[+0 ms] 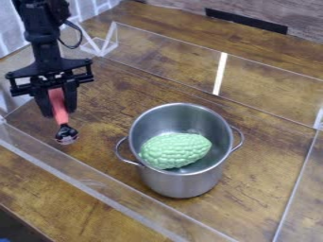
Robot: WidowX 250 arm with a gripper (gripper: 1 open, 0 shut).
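Observation:
My black gripper [55,88] is at the left side of the camera view, shut on a red object [59,106] with a dark, shiny lower end that hangs down over the wooden floor of the tray. A steel pot [184,181] with two side handles stands at the centre right, and a green bumpy vegetable-like item [173,149] lies inside it. The held object is to the left of the pot, apart from it.
Clear plastic walls border the wooden surface [135,71] at the left, back and right. The wood behind and around the pot is bare. A dark slot sits at the back right.

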